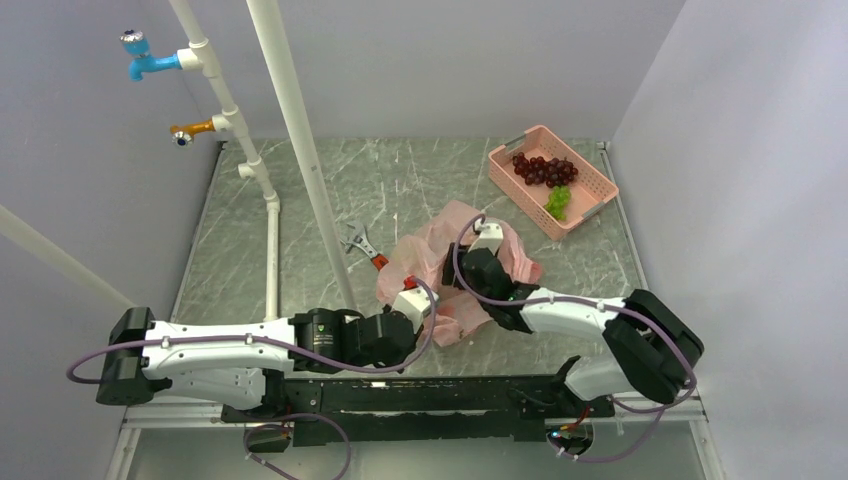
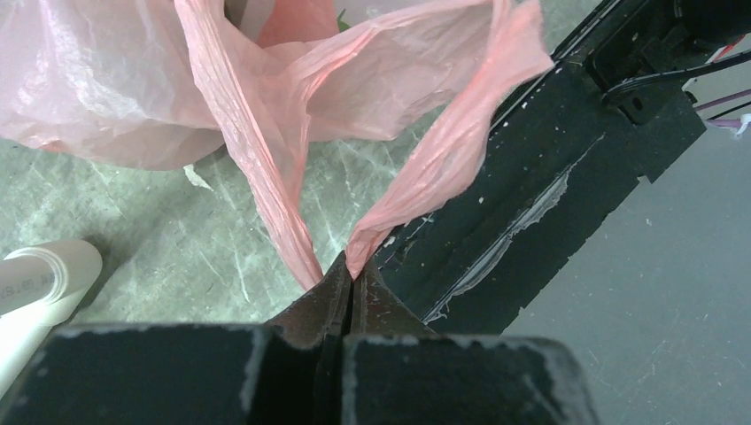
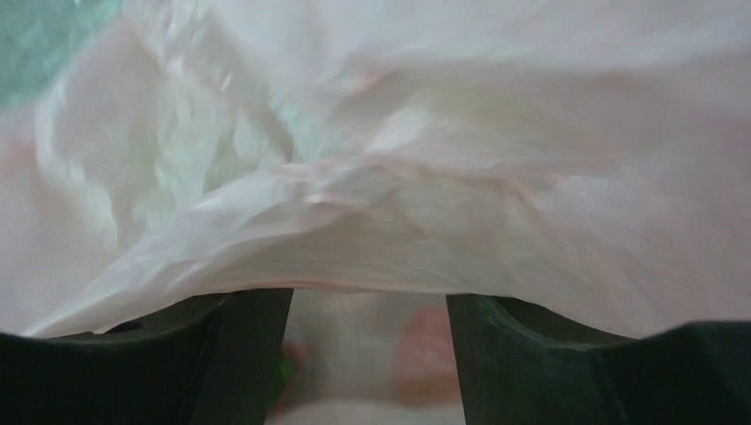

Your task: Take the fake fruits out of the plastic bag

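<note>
The pink plastic bag (image 1: 425,255) lies crumpled in mid-table. My left gripper is shut on a twisted pink strip of the bag (image 2: 257,168), pulled taut at its fingertips. My right gripper reaches into the bag, its dark fingers (image 3: 243,354) apart and partly covered by a fold of film. Between and beyond them shows a blurred reddish fruit (image 3: 427,359), and a bit of green (image 3: 283,376) sits by the left finger. Whether either finger touches a fruit is hidden. Dark grapes (image 1: 545,170) and green grapes (image 1: 558,202) rest in the pink basket (image 1: 597,212).
Left of the bag lies an adjustable wrench (image 1: 362,242) with a red handle. White pipes (image 1: 300,130) with taps rise on the left side. Grey walls bound the table; its back middle is clear.
</note>
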